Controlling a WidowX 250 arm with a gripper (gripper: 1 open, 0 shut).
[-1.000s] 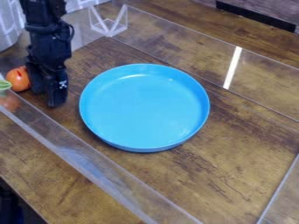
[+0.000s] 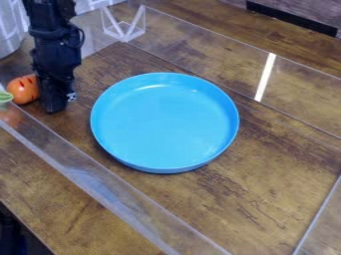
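The black gripper (image 2: 56, 92) reaches down from the upper left to low over the wooden counter, just right of an orange object (image 2: 23, 89), which it partly overlaps. It looks shut, with nothing visible between its fingers, though the tips are dark and hard to make out. A large blue plate (image 2: 164, 121) lies on the counter to the right of the gripper, apart from it.
A pale green and white item (image 2: 4, 96) is at the left edge. Clear plastic strips or panels cross the counter along the lower left and right. Bare wood shows to the right of the plate and behind it.
The gripper has closed, beside the orange object, over the last second. The plate has not moved.
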